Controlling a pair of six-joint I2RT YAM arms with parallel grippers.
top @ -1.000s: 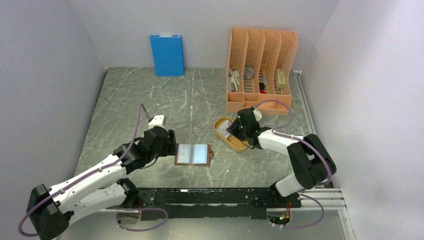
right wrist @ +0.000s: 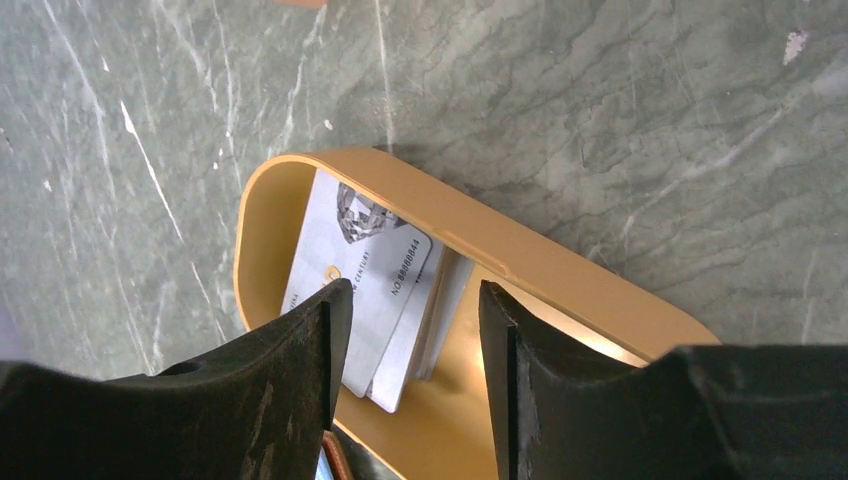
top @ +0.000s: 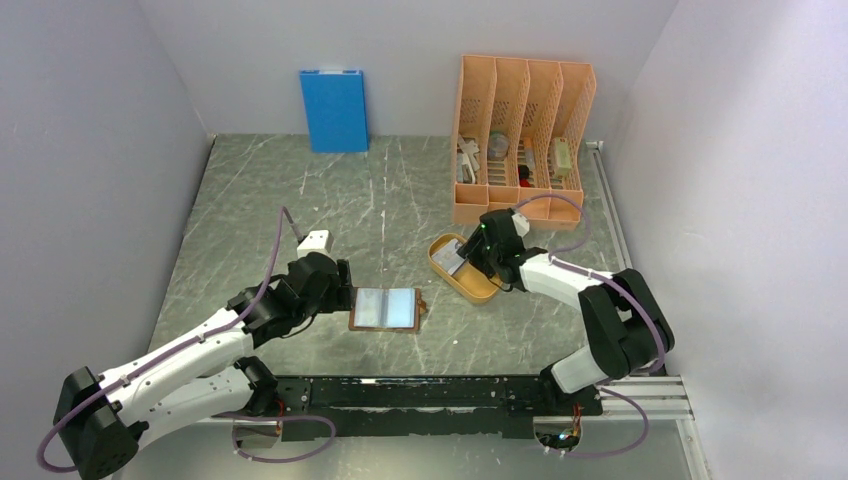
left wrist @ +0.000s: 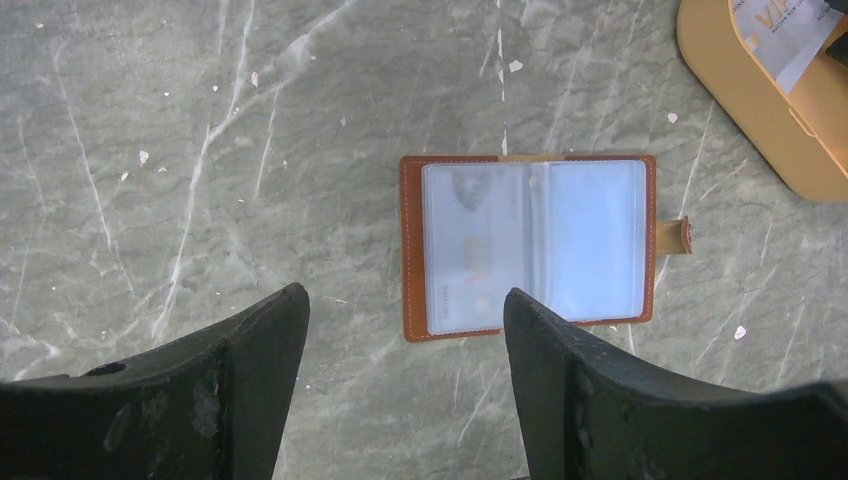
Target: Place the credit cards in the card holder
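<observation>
The open brown card holder with clear sleeves lies flat at the front centre, to the right of my left gripper, which is open and empty. Right of the holder, a tan oval tray holds a stack of white cards against one end. My right gripper is over this tray, fingers parted above the cards and the bare tray floor; nothing is visibly held between them.
A peach divided organizer with assorted items stands at the back right. A blue panel leans at the back wall. The left and middle back of the table are clear.
My right gripper and arm have shifted slightly over the tan tray. The left arm and the card holder are unchanged.
</observation>
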